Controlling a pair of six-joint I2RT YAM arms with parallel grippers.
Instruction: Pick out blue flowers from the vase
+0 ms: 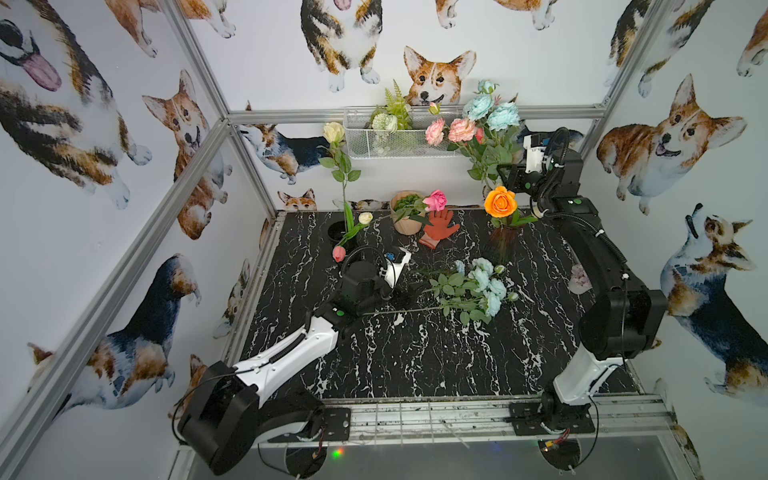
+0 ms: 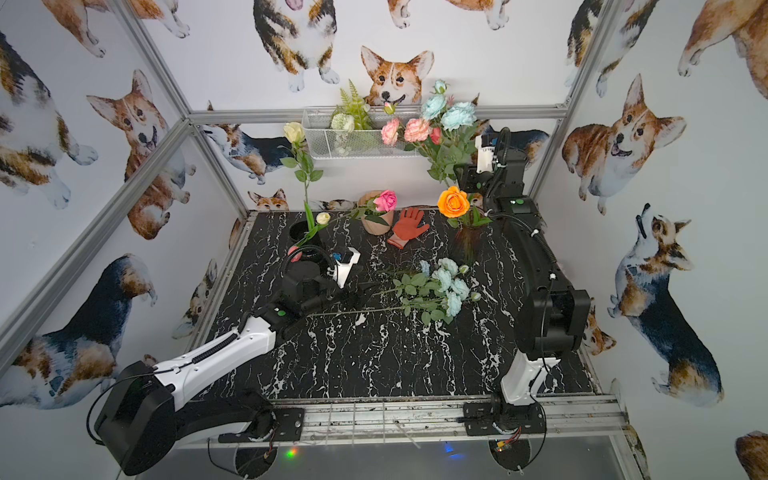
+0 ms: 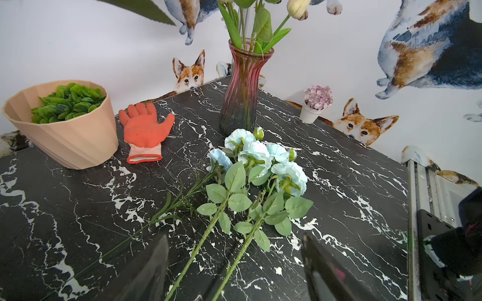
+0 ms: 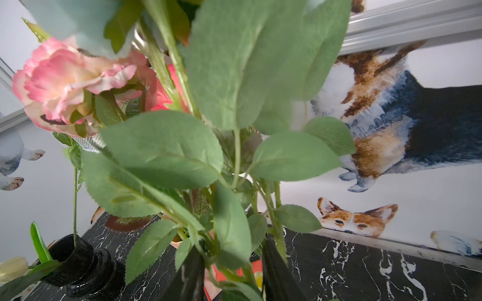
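Blue flowers (image 1: 502, 117) stand upright with pink ones at the back right, above the reddish glass vase (image 3: 240, 92). My right gripper is among their leaves and stems. Its fingers (image 4: 188, 278) stand part open, with green stems and leaves showing between them; whether they touch a stem I cannot tell. Blue flowers (image 3: 261, 158) with green stems lie on the table in front of the vase. Over those stems my left gripper hangs open, gripping nothing. An orange rose (image 1: 500, 202) hides the vase's mouth from above.
A peach pot (image 3: 75, 130) and red glove (image 3: 145, 128) stand left of the vase; a black vase (image 4: 93, 263) is at the far left. A wire basket (image 1: 392, 142) hangs on the back wall. The table's front right (image 1: 520, 352) is bare.
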